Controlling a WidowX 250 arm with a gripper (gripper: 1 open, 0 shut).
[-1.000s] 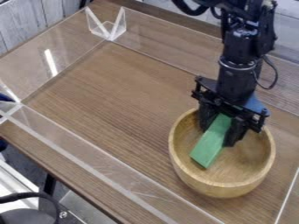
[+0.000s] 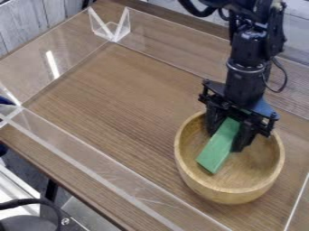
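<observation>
My black gripper (image 2: 239, 122) reaches down from the top right over a round wooden bowl (image 2: 254, 186). It is shut on a green block (image 2: 219, 150), which sits tilted inside the bowl, its upper end between the fingers and its lower end toward the bowl's near left.
The wooden table (image 2: 97, 108) is clear across the middle and left. A small clear V-shaped piece with white edges (image 2: 110, 25) stands at the back left. Dark cables (image 2: 24, 203) lie at the lower left corner, beside the table's edge.
The arm and gripper have shifted very slightly over the bowl; the green block stays in nearly the same place.
</observation>
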